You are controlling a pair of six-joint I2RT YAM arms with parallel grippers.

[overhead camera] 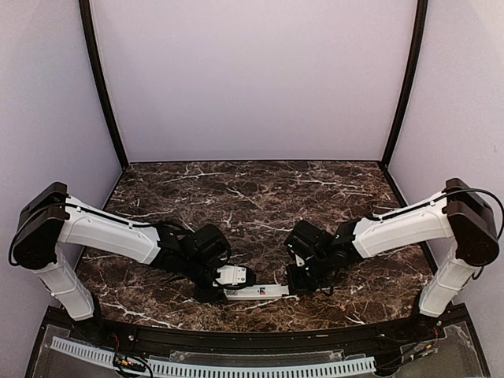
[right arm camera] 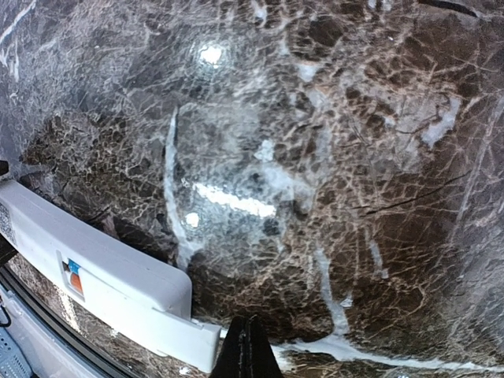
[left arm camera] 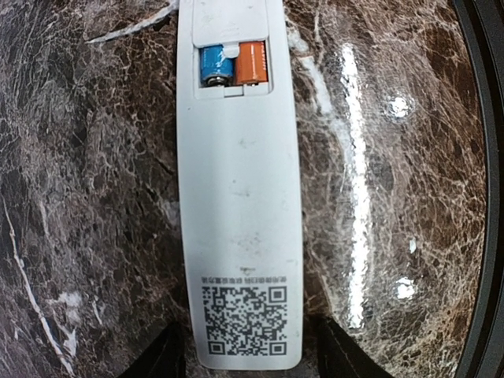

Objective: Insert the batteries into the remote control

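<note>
The white remote control lies on the marble table, its battery compartment facing up. In the left wrist view a blue battery and an orange battery sit side by side in that compartment. My left gripper has its fingers parted on either side of the remote's QR-code end; whether they press on it is unclear. My right gripper is shut at the remote's other end, beside the white cover section, with nothing visible between its fingers.
The marble table is clear behind the remote and arms. Its dark front edge runs close in front of the remote.
</note>
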